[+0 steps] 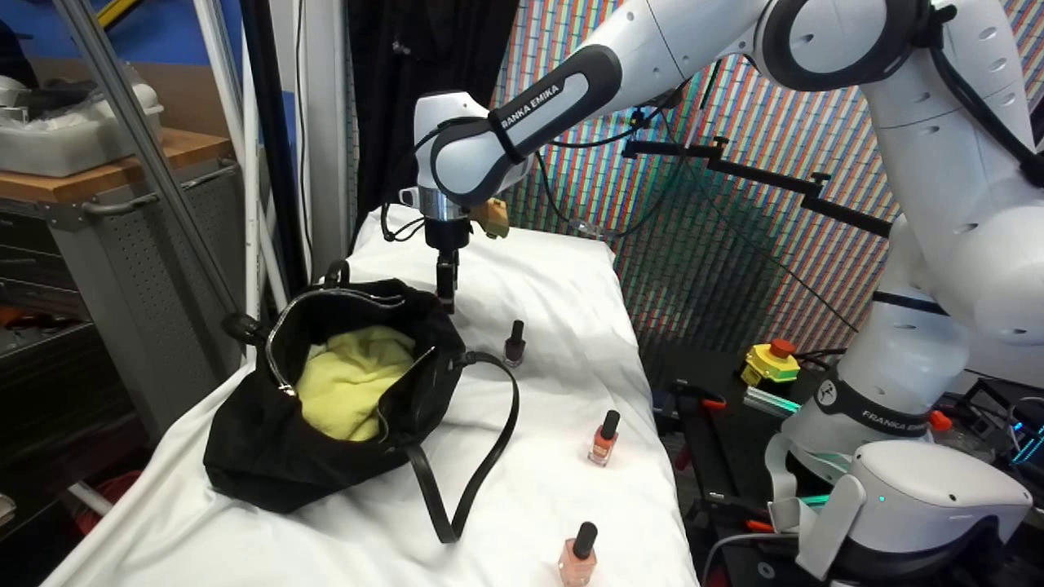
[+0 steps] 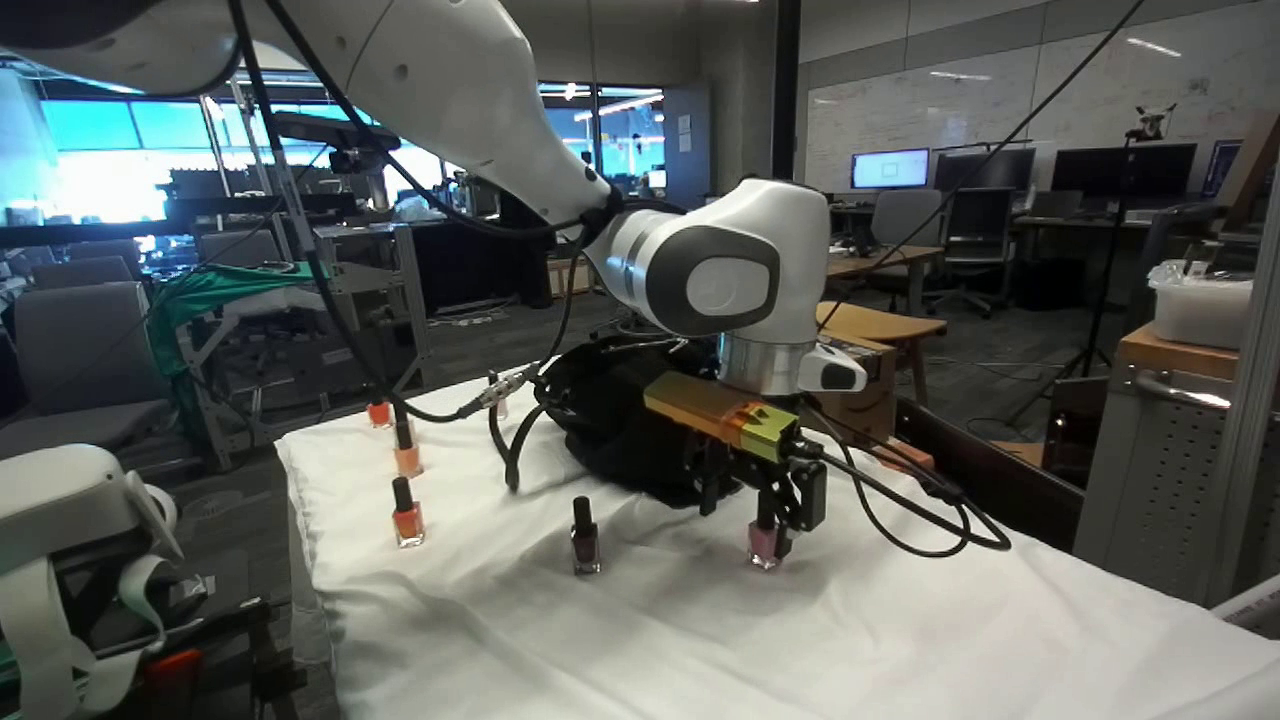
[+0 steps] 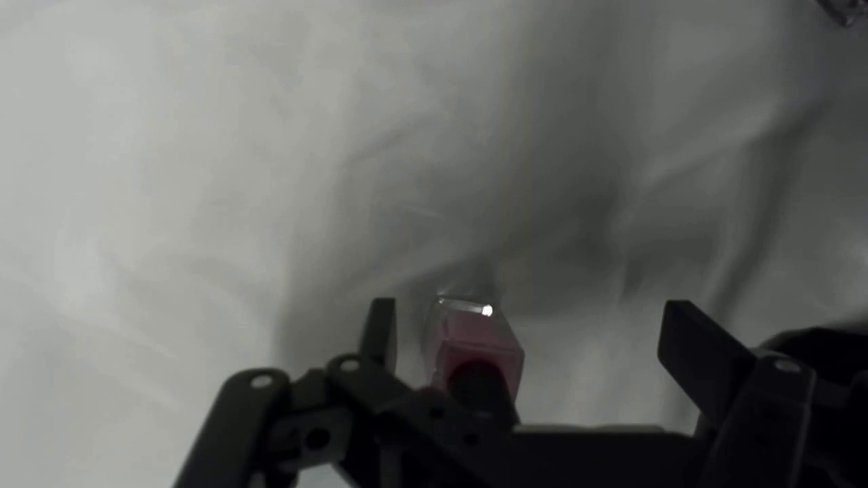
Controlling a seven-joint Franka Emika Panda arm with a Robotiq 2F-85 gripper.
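Observation:
A pink nail polish bottle with a black cap stands on the white cloth, between the spread fingers of my gripper in the wrist view. It sits closer to the left finger, with a wide gap to the right one. My gripper is open and low over the table. Exterior view 2 shows the pink bottle partly covered by the fingers; exterior view 1 hides it behind gripper and bag. The black bag lies beside the gripper, its mouth gaping around a yellow-green cloth.
A dark bottle stands near the gripper. Along the table's right side are a red-orange bottle and a peach bottle. The bag's strap loops onto the sheet. Bare cloth lies in front in exterior view 2.

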